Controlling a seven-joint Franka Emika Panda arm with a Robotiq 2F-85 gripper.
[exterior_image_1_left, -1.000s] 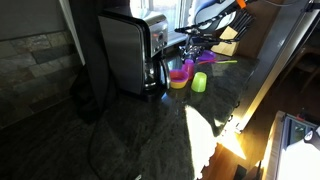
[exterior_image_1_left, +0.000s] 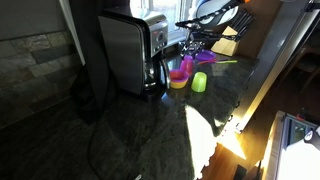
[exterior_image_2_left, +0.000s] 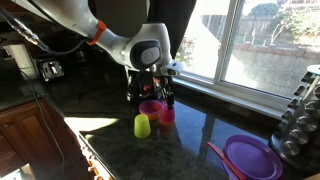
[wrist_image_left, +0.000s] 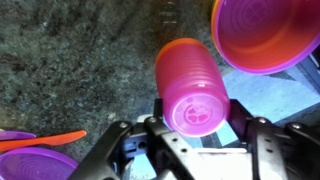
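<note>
A pink cup (wrist_image_left: 190, 85) with an orange rim stands upside down on the dark counter, its base toward the wrist camera. My gripper reaches over that base, with one finger on each side and the fingers part open. Whether the fingers touch the cup is hard to tell. In exterior view 2, the pink cup (exterior_image_2_left: 167, 116) is below the gripper, beside nested bowls (exterior_image_2_left: 150, 107) and a yellow-green cup (exterior_image_2_left: 142, 127). Exterior view 1 also shows the green cup (exterior_image_1_left: 199, 82), in front of the pink cup (exterior_image_1_left: 187, 64).
Near the window lies a purple plate (exterior_image_2_left: 252, 157) with a red utensil across it. A coffee maker with its pot (exterior_image_1_left: 157, 77) stands left of the cups. The counter in front (exterior_image_1_left: 150, 135) is clear.
Over the last second the arm has come up a little. The cups and bowls have not visibly moved.
</note>
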